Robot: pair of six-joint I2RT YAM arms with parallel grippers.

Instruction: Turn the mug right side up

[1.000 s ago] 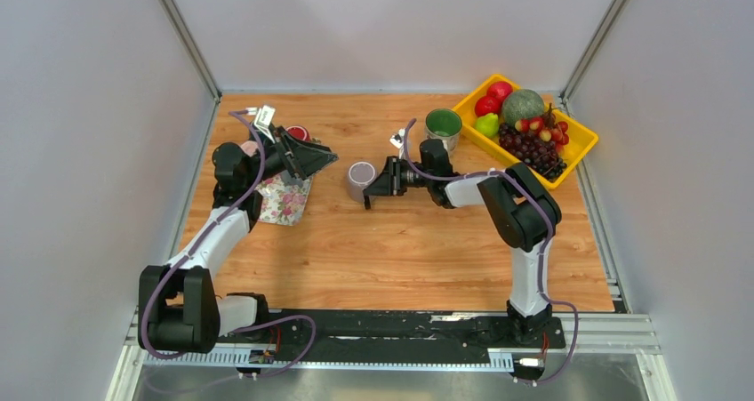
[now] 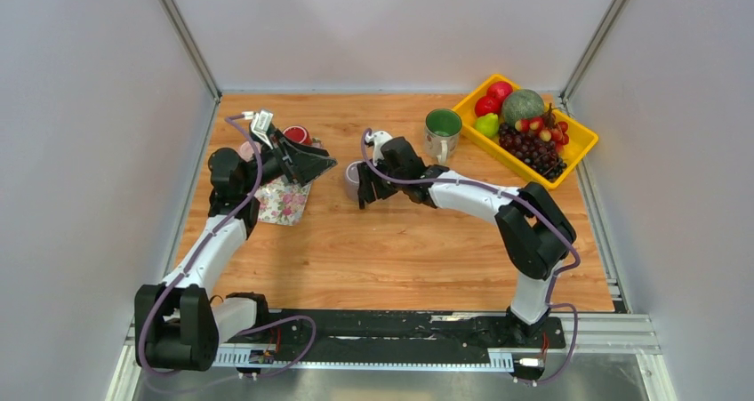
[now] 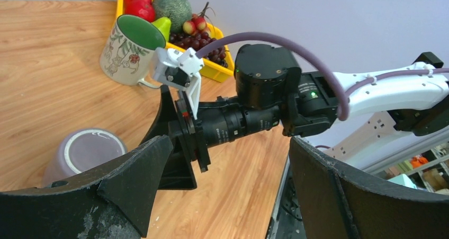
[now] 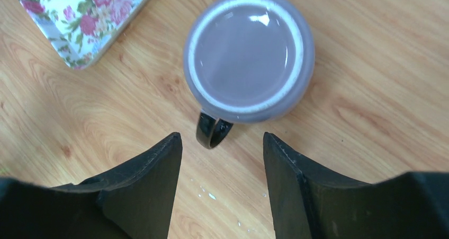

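Upside down on the wooden table stands the lilac mug (image 4: 246, 59), its base ring facing up. Its black handle (image 4: 205, 130) points toward my right gripper, whose fingers are apart, one finger to each side of the handle and slightly short of it. From above, the right gripper covers part of the mug (image 2: 353, 177). My left gripper is open and empty, held up over the flowered tray. In the left wrist view the mug (image 3: 95, 149) shows partly behind a left finger (image 3: 132, 180).
A green-lined mug (image 2: 443, 130) stands upright at the back, near a yellow basket (image 2: 582, 152) of fruit. The flowered tray (image 2: 286, 207) lies left of the lilac mug, with a red cup (image 2: 297, 135) by its far end. The front of the table is clear.
My right gripper has tilted to look more steeply down and shifted left over the mug. The mug remains upside down in place. My left arm has barely moved.
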